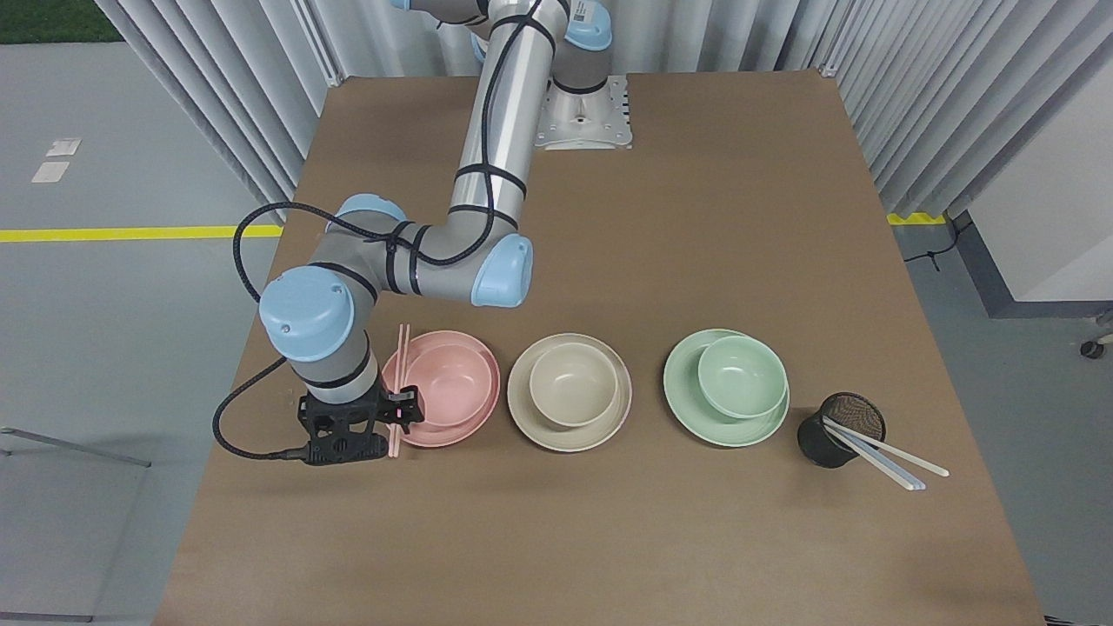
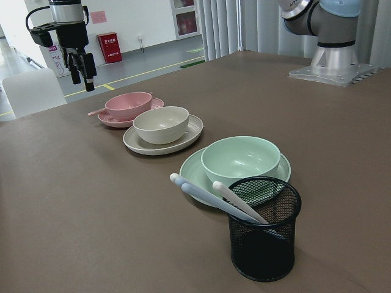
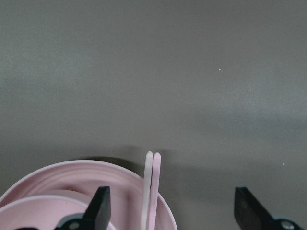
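My gripper (image 2: pixel 82 76) hangs above the table's left end, over the pink setting, open, its two black fingers (image 3: pixel 96 211) wide apart in the wrist view with nothing held. A pink bowl (image 1: pixel 450 381) sits on a pink plate (image 3: pixel 81 170). A pair of pink chopsticks (image 3: pixel 152 187) lies along the plate's edge, between the fingers in the wrist view but below them. A beige bowl (image 1: pixel 574 385) on a plate, a green bowl (image 1: pixel 743 376) on a plate, and a black mesh cup (image 2: pixel 261 250) holding light chopsticks (image 1: pixel 897 471) stand to the right.
The table (image 1: pixel 595 542) is clear in front of and behind the row of dishes. The robot's base (image 1: pixel 584 130) stands at the back edge.
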